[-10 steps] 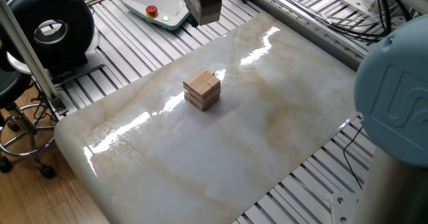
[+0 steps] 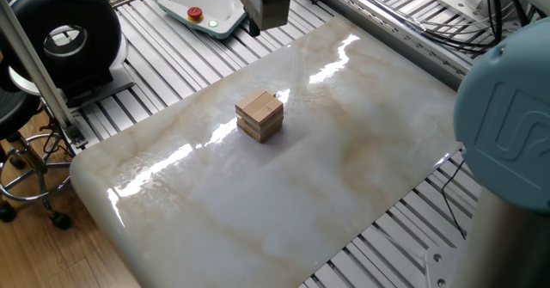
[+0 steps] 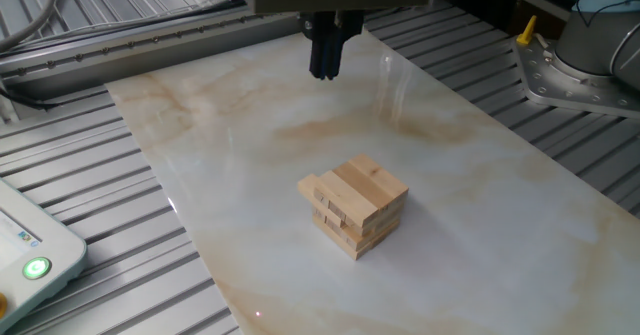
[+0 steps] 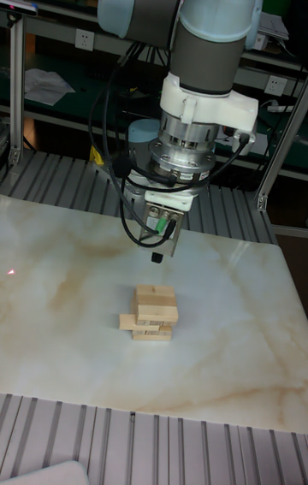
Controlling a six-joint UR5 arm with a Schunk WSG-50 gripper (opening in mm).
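A small stack of pale wooden blocks (image 3: 362, 193) stands on the marbled sheet, its layers laid crosswise. One block (image 3: 308, 186) juts out from the side of the stack below the top layer, and in exterior view 3 this protruding block (image 4: 126, 322) points left. My gripper (image 3: 324, 76) hangs above the sheet, well apart from the stack and behind it in exterior view 2. Its dark fingers (image 3: 319, 63) are close together, with nothing visible between them. In exterior view 1 only the lower end of the gripper's housing (image 2: 268, 4) shows at the top edge.
The glossy marbled sheet (image 2: 318, 202) is bare around the stack. A teach pendant with a red stop button (image 2: 196, 14) lies on the slatted table beyond the sheet. Cables (image 2: 494, 17) run along the frame, and a blue arm joint (image 2: 507, 116) fills the right side.
My gripper housing has shifted slightly to the right in exterior view 1. The block stack has not moved.
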